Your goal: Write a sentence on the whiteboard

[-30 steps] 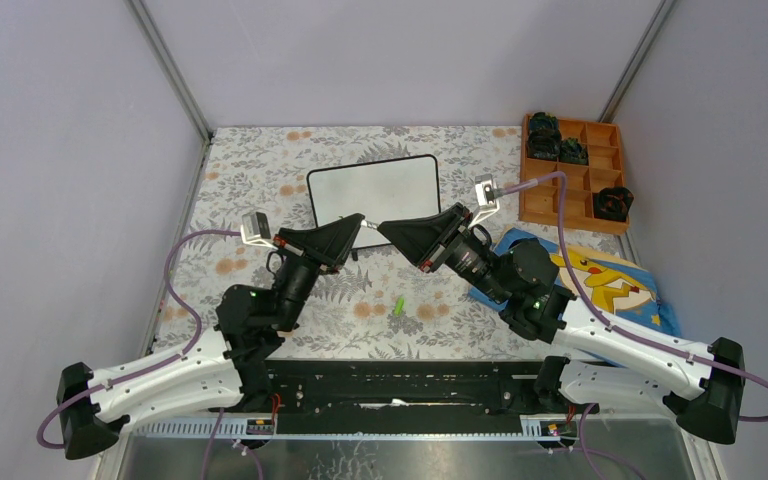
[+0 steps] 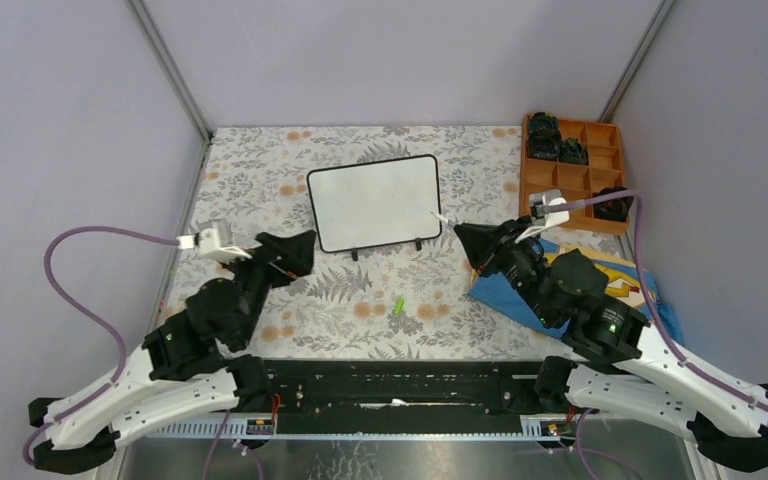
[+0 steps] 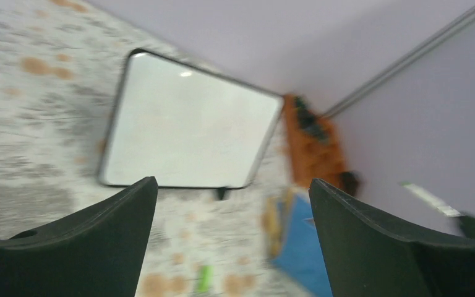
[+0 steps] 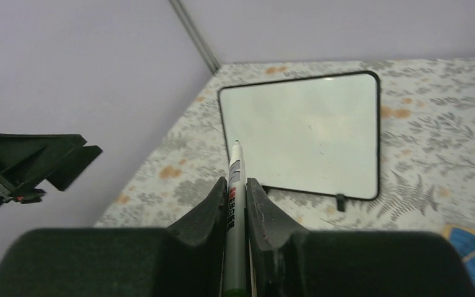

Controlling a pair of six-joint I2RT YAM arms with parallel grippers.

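Note:
The blank whiteboard (image 2: 373, 204) lies on the patterned table with its dark clips at the near edge. My right gripper (image 2: 460, 230) is shut on a white marker (image 4: 235, 204), held upright in the right wrist view, tip toward the board. My left gripper stands open and empty, left of the board in the top view. A small green piece (image 2: 398, 307), possibly the marker's cap, lies on the table below the board.
A wooden compartment box (image 2: 596, 150) with dark bundles stands at the back right. A blue cloth (image 2: 505, 300) with a yellow figure lies at the front right, partly under the right arm. The table's middle front is clear.
Both grippers have drawn apart from near each other over the board: the left moved left, the right moved right with the marker.

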